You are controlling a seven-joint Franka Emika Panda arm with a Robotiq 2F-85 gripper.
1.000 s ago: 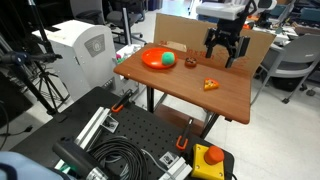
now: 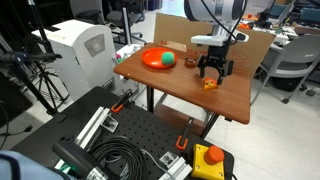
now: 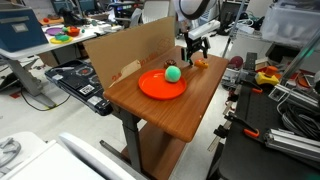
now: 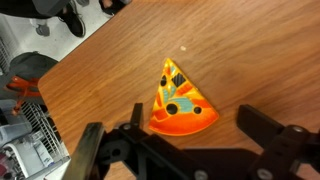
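A toy pizza slice (image 4: 180, 105), yellow and orange with dark round spots and an orange crust, lies flat on the wooden table (image 4: 110, 75). In the wrist view it sits between the spread fingers of my gripper, which is open and touches nothing that I can see. From the first exterior view, the gripper (image 2: 215, 80) hangs low, just over the slice (image 2: 210, 84). Part of the slice (image 3: 201, 63) also shows in the second exterior view, under the fingers.
On the table's other end lies a red plate (image 3: 155, 87) with a green ball (image 3: 173, 73) at its rim. A brown object (image 2: 192, 60) stands near the cardboard panel (image 2: 172, 30) along the back edge. Bare tabletop surrounds the slice.
My gripper has come down from well above the table to just over the pizza slice, staying open. The slice, plate and ball have not moved.
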